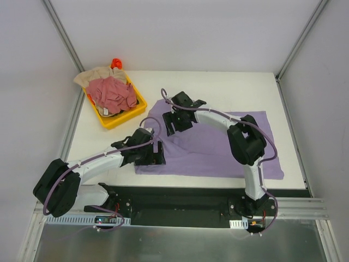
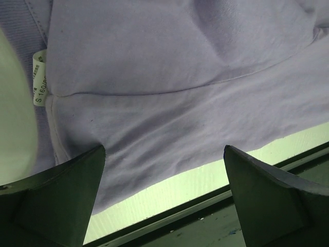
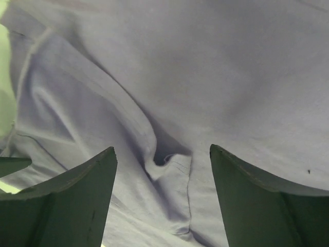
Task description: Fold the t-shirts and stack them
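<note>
A lavender t-shirt (image 1: 218, 147) is spread over the table, its left part rumpled and one piece reaching up behind my right gripper (image 1: 170, 124). Over the shirt's lower left portion stands my left gripper (image 1: 158, 154), open and empty. The left wrist view shows a seam, a small white label (image 2: 39, 78) and the shirt's edge (image 2: 169, 180) below the open fingers. In the right wrist view a raised fold (image 3: 175, 164) of the cloth lies between the spread fingertips, not gripped.
A yellow basket (image 1: 138, 111) with a pink garment (image 1: 112, 94) and a beige one stands at the back left. Bare white table (image 1: 229, 90) shows behind the shirt, with a narrow strip along the front edge.
</note>
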